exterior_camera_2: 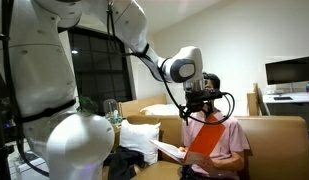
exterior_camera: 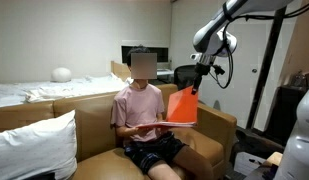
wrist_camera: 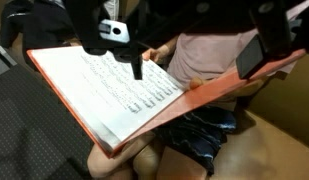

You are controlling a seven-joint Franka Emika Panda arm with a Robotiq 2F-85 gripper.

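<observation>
A seated person in a pink shirt (exterior_camera: 140,105) holds a red-covered book (exterior_camera: 182,106) open on the lap, one cover standing up. In the wrist view, its printed page (wrist_camera: 119,95) lies below, and the raised red cover (wrist_camera: 209,92) is seen nearly edge-on. My gripper (exterior_camera: 197,88) hovers beside the top of that cover. Its dark fingers (wrist_camera: 252,56) are apart, with nothing gripped between them. From exterior view 2, the red cover (exterior_camera_2: 212,142) is just below the gripper; whether they touch, I cannot tell.
The person's hands and bare legs (wrist_camera: 179,165) are close under the book. A brown leather sofa (exterior_camera: 92,125) surrounds the person, with a white pillow (exterior_camera: 36,150) at one end. A doorway (exterior_camera: 239,70) stands behind the arm.
</observation>
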